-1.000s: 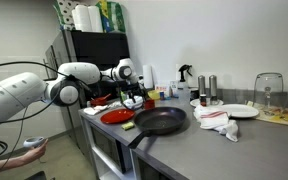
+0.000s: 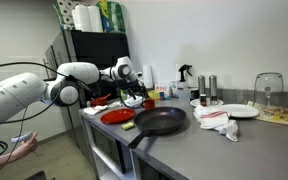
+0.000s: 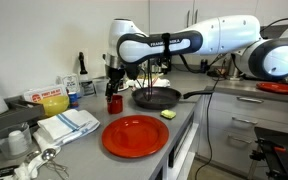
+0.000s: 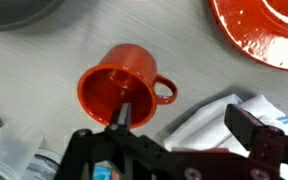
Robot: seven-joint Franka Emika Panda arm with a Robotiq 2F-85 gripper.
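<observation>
A red mug point(image 4: 118, 85) stands upright on the counter, its opening and handle in plain sight in the wrist view. My gripper is open, the fingers wide apart with nothing between them. In exterior view 2 the gripper point(image 3: 113, 84) hangs just above the mug point(image 3: 115, 105). A red plate point(image 3: 136, 136) lies on the counter near the mug. The black pan point(image 2: 160, 121) rests on the other side of it, its handle toward the counter's front edge.
A folded white towel point(image 3: 67, 126) and a yellow bowl point(image 3: 56, 104) are near the mug. A yellow-green sponge point(image 3: 168, 113) lies between plate and pan. Clear cups point(image 3: 14, 145) stand further along. The counter has free room to the right of the pan in exterior view 1.
In exterior view 1 the wrist of my arm has shifted slightly to the left. The mug, plate and pan stay where they were.
</observation>
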